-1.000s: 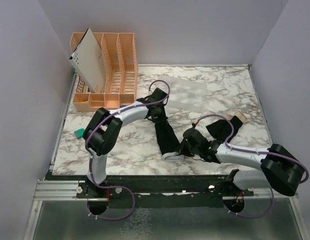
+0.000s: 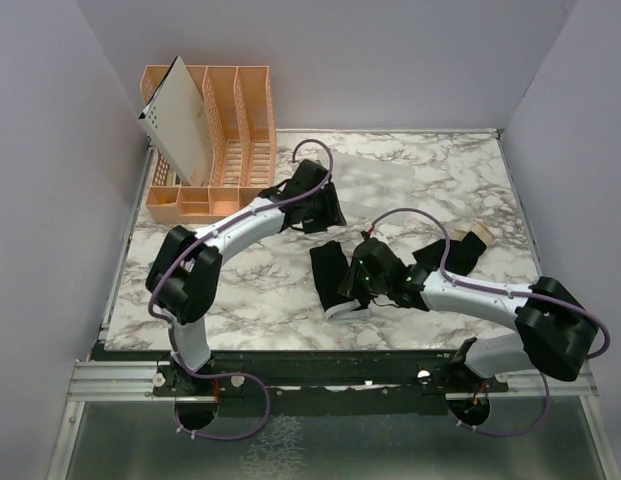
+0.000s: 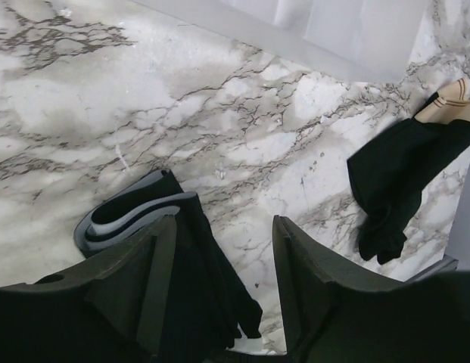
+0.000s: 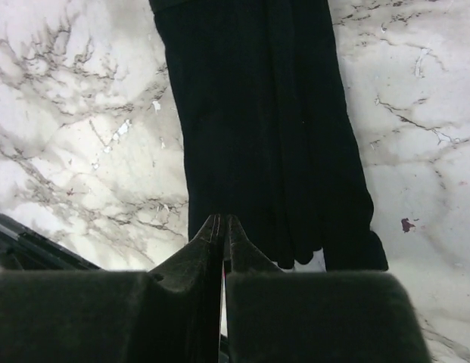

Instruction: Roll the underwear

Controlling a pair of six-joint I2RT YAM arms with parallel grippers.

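The black underwear (image 2: 331, 272) lies on the marble table as a long folded strip, its pale band toward the front edge. In the left wrist view, the strip's far end (image 3: 136, 215) shows grey-edged folds. My left gripper is open above that end, fingers apart and nothing held. From the top, the left gripper (image 2: 324, 222) is just behind the strip. My right gripper is shut, its tips over the near part of the underwear (image 4: 235, 136); no cloth can be made out between them. The right arm covers part of the strip's right side.
A dark rolled or bunched cloth with a tan band (image 2: 452, 256) lies at right. A clear plastic tray (image 2: 375, 180) stands at the back centre, and an orange rack (image 2: 240, 130) holding a white panel at the back left. Left-front table is clear.
My left gripper has gone from the strip's far end to slightly behind it, and its arm has swung left. The right gripper has shifted left over the underwear's near part.
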